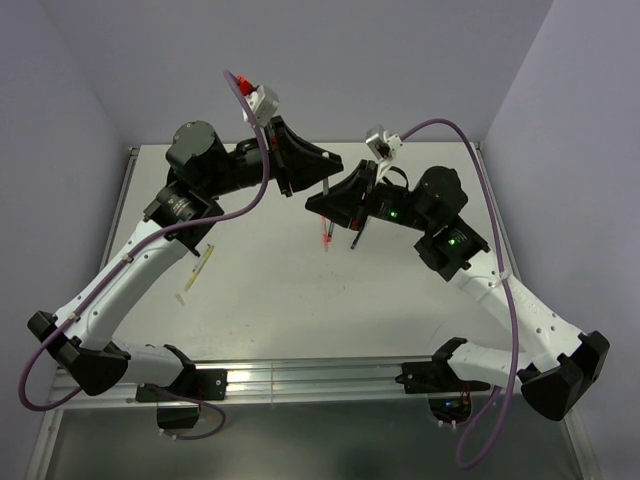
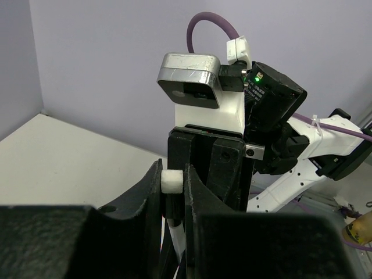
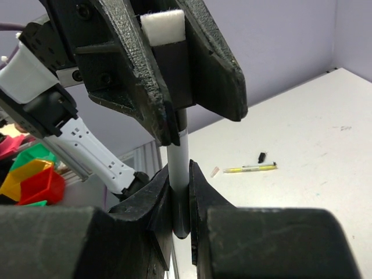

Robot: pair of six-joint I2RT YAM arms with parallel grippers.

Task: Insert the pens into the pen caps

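A dark pen cap with a white end [image 2: 172, 181] is clamped upright in my left gripper [image 1: 326, 160]. The right wrist view shows the cap's dark body [image 3: 174, 71] between the left fingers. Below it, in line, stands a pen with a white barrel [image 3: 178, 157] and a dark lower end, held by my shut right gripper. The pen's narrow dark upper part runs up to the cap's lower end, and the two look joined in line; how deep the pen sits inside is hidden.
On the table [image 1: 270, 300], a yellow pen [image 3: 250, 169] lies at the left beside a small black cap [image 3: 261, 157]. Red and dark pens [image 1: 325, 232] lie under the grippers, with another dark pen [image 1: 357, 238] to their right. The table's front is clear.
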